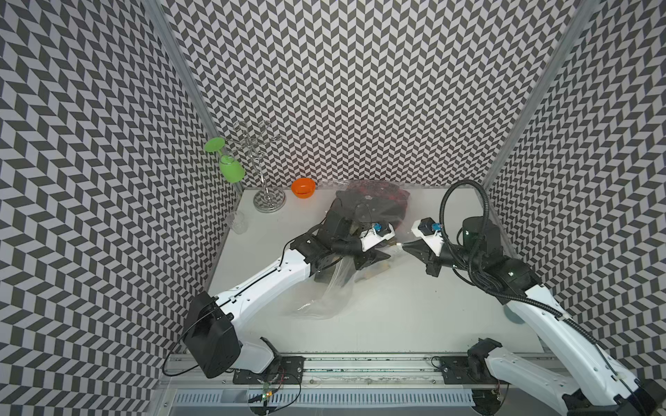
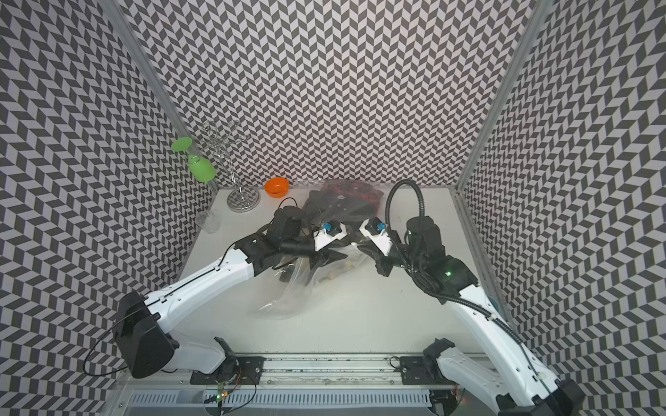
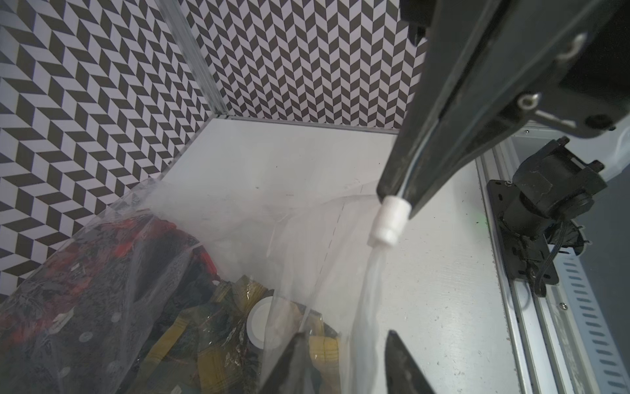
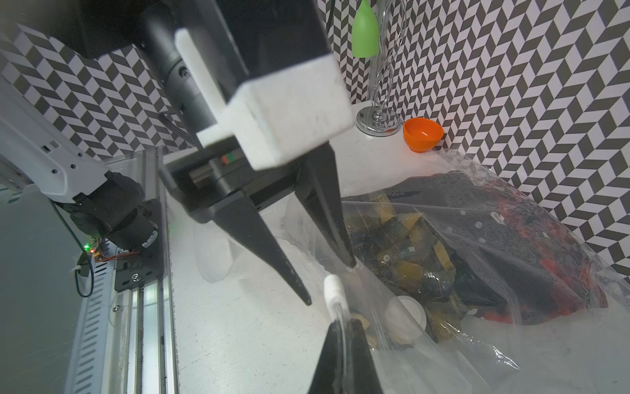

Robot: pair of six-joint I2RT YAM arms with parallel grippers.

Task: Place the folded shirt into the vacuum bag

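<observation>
The clear vacuum bag [image 4: 485, 341] lies on the table, with dark, red and olive folded cloth [image 3: 170, 282] visible under or inside its film; I cannot tell which. Its near part spreads toward the front left. At the bag's raised edge, my right gripper [image 1: 401, 244] is shut on the thin film, with a white tubular piece [image 3: 388, 220] at its fingertips. My left gripper stands open just across from it, its fingertips either side of that white piece, apparently not closed on it.
An orange bowl [image 1: 303, 187] and a metal stand [image 1: 269, 199] with a green cup [image 1: 229, 166] are at the back left, a clear glass [image 1: 237, 222] below them. The table's right part is mostly clear.
</observation>
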